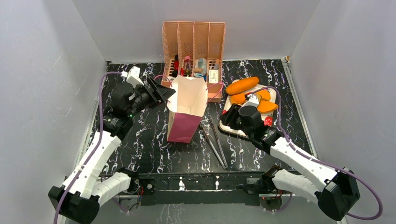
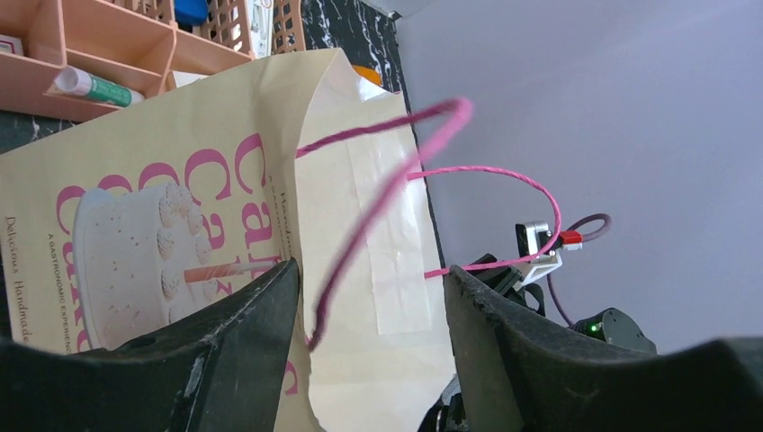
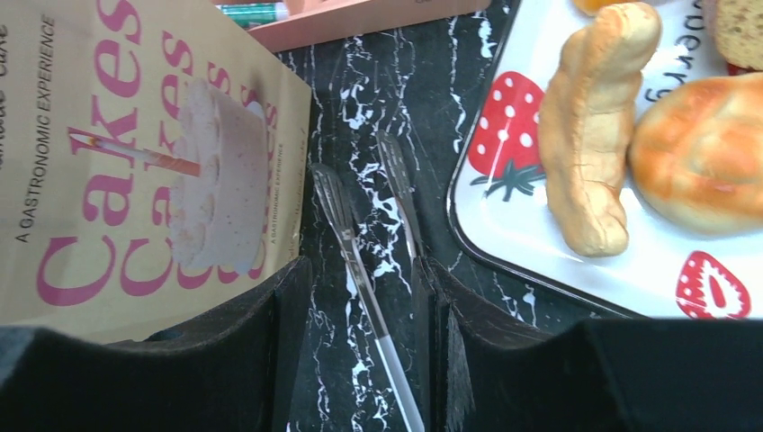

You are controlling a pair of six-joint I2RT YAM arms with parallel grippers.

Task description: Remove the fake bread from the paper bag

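The paper bag (image 1: 183,126) stands mid-table with its top open and pink rope handles; its inside bottom is hidden. My left gripper (image 1: 166,92) is at the bag's left rim, fingers part open beside a handle (image 2: 389,193) in the left wrist view, holding nothing visible. My right gripper (image 1: 226,114) hangs over the tray's left side, to the right of the bag; in the right wrist view the bag's printed face (image 3: 153,180) is at left, and its fingers are apart with nothing seen between them but the table and tongs.
The tray (image 1: 233,130) of fake breads (image 3: 589,126) lies at right. Tongs (image 1: 210,144) lie between bag and tray. A peach organizer (image 1: 194,37) with small items stands behind the bag. Bare marble is free at the front.
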